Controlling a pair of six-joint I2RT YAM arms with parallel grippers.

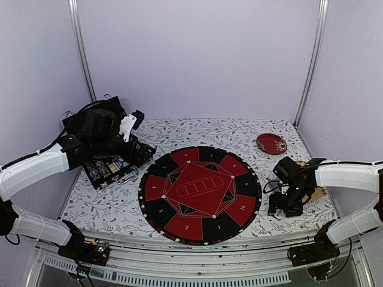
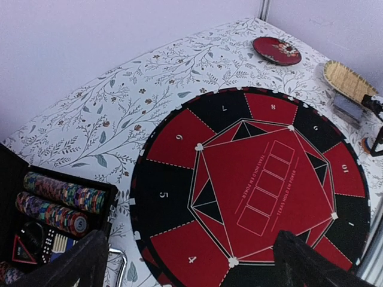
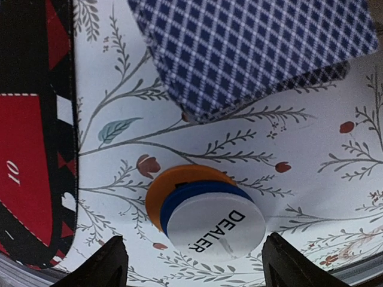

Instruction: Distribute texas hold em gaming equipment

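Observation:
A white disc marked DEALER [image 3: 215,227] overlaps a blue disc [image 3: 173,200], with an orange disc [image 3: 158,188] partly showing beneath them on the patterned tabletop. My right gripper is over these discs, its two fingers apart on either side of the white one, touching nothing that I can make out. The blue card deck [image 3: 251,54] lies just beyond. Round and red-black, the poker mat [image 1: 200,152] fills the table's middle. My left gripper hangs open and empty near the chip case [image 2: 111,206], which holds rows of chips [image 2: 60,209].
A red plate [image 1: 271,143] lies at the back right. The woven tray [image 2: 347,81] sits by the right wall, beside the deck. Bare tabletop stretches behind the mat. The case's raised lid and metal handle [image 2: 122,269] stand at left.

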